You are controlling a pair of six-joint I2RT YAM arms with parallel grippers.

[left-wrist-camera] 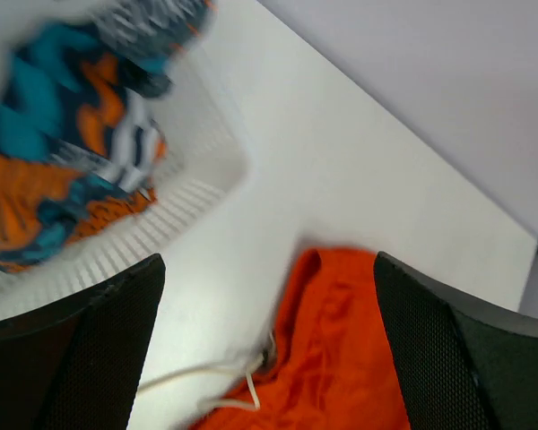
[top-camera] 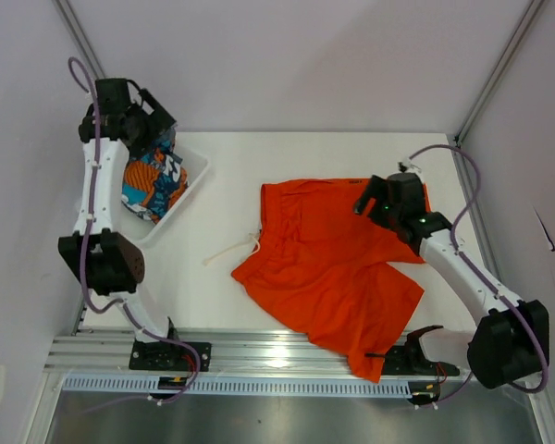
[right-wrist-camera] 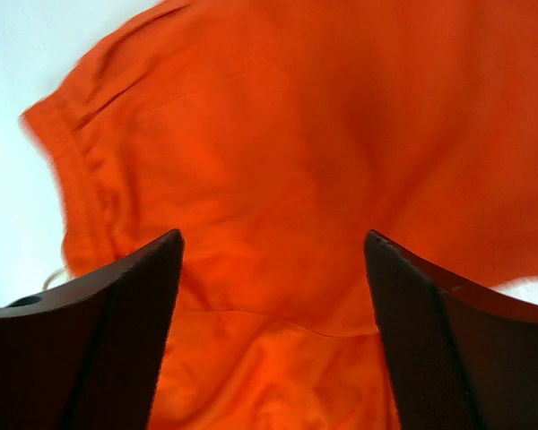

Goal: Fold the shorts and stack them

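Red shorts lie spread on the white table, one end hanging over the front edge, a pale drawstring at their left. In the white basket at the left lie blue-and-orange patterned shorts. My left gripper is open above the basket, with nothing between its fingers in the left wrist view. My right gripper is open over the upper right of the red shorts, seen below it in the right wrist view.
The table is clear behind the red shorts and between them and the basket. Walls and metal rails border it.
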